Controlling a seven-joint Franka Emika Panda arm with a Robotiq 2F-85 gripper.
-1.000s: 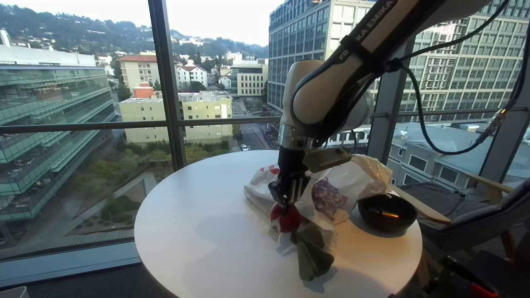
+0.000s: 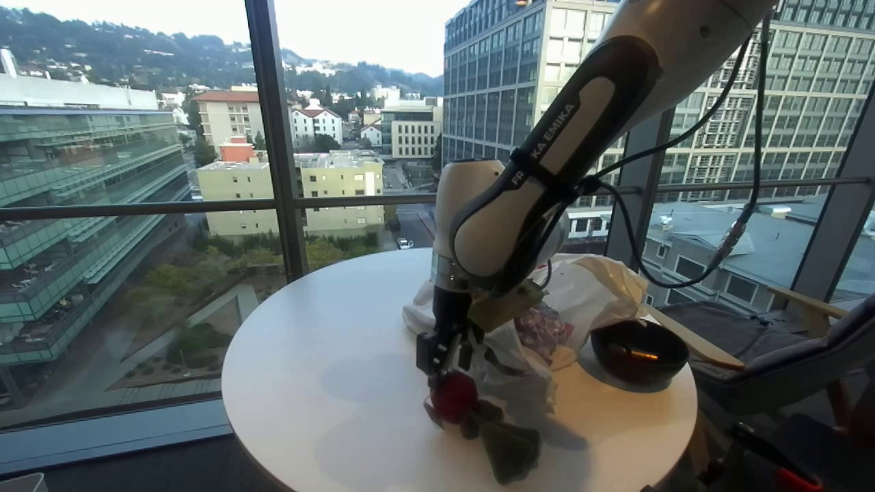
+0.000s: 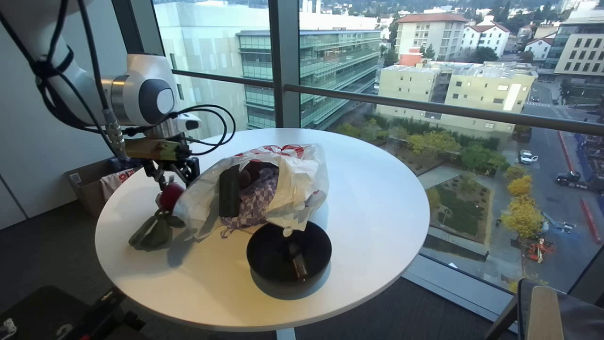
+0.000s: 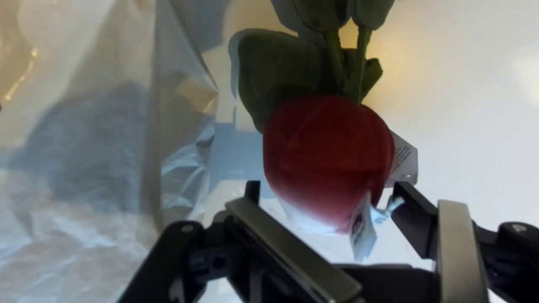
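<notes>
An artificial red flower with dark green leaves and a white tag is at the near part of the white round table. In exterior view 2 it appears left of the plastic bag, its red head up by the fingers. My gripper points down right over the red head, with its fingers spread apart to either side and the tag hanging between them. No firm grip shows. Whether the head rests fully on the table is hard to tell.
A crumpled white plastic bag holding a patterned purple cloth and a dark object lies beside the flower. A black bowl with something inside stands near the bag. The table's window side is bare.
The arm has come lower and toward the left in exterior view 1. The flower has moved down and left with it, and its head has turned. My fingers look wider apart.
</notes>
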